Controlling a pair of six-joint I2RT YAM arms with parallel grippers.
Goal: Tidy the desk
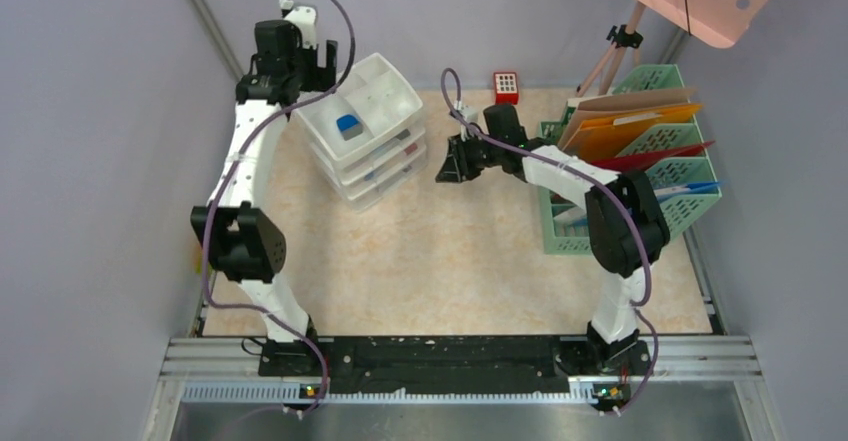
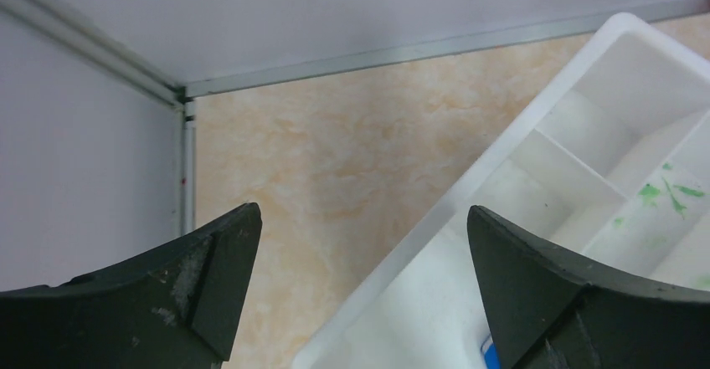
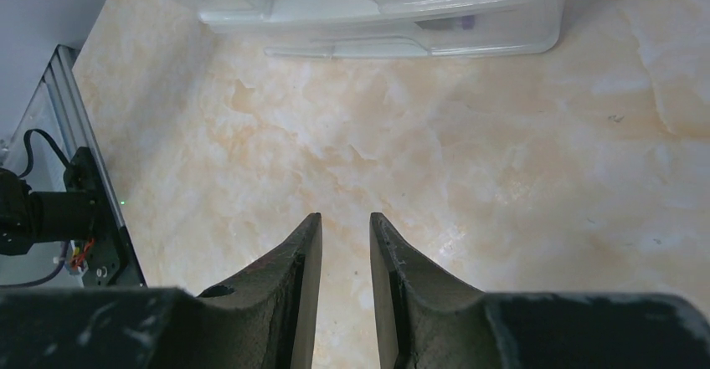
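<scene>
A white stacked organizer [image 1: 385, 91] with several tiers stands at the back left of the desk, with a blue block [image 1: 349, 126] in its top tray. My left gripper [image 1: 318, 73] is open above the organizer's back left rim, empty, as the left wrist view shows. My right gripper [image 1: 451, 171] hovers over bare desk just right of the organizer, empty, its fingers part open with a narrow gap. In the right wrist view the organizer's lower tiers [image 3: 494, 38] lie ahead of it.
A green file holder [image 1: 555, 241] with folders fills the right side. A red keypad-like object [image 1: 505, 87] sits at the back wall, and a pink panel on a stand [image 1: 720, 1] overhangs the back right. The front middle of the desk [image 1: 430, 271] is clear.
</scene>
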